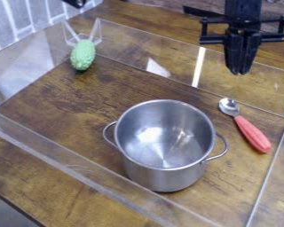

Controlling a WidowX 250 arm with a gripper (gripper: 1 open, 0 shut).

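A steel pot (pixel 165 146) with two loop handles stands on the wooden floor of a clear-walled tray. To its right lies a spoon (pixel 255 135) with a red handle and metal bowl. A green bumpy object (pixel 82 55) rests at the upper left. My black gripper (pixel 240 58) hangs at the top right, above and apart from the spoon, with nothing visible between its fingers; how far its fingers are apart is unclear.
Clear plastic walls (pixel 61 154) edge the work area. Bare wood (pixel 79 97) lies left of the pot. A clear plastic stand is at the top left.
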